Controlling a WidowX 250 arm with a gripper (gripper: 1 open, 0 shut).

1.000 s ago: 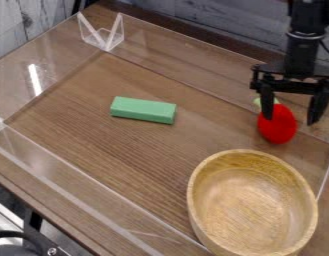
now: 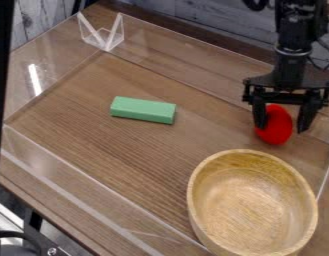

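My gripper [image 2: 279, 98] hangs at the right of the camera view, open, with its fingers over and around a red rounded object [image 2: 272, 126] on the wooden table [image 2: 100, 160]. Whether the fingers touch it I cannot tell. A green block [image 2: 143, 110] lies at the centre left, apart from the gripper. A wide tan bowl [image 2: 250, 220] stands at the front right, below the red object.
A small clear wire-like holder [image 2: 103, 32] stands at the back left. The left and middle of the table have free room.
The gripper has moved left and a little down over the red object. The small pale-green thing seen behind the red object earlier is now hidden.
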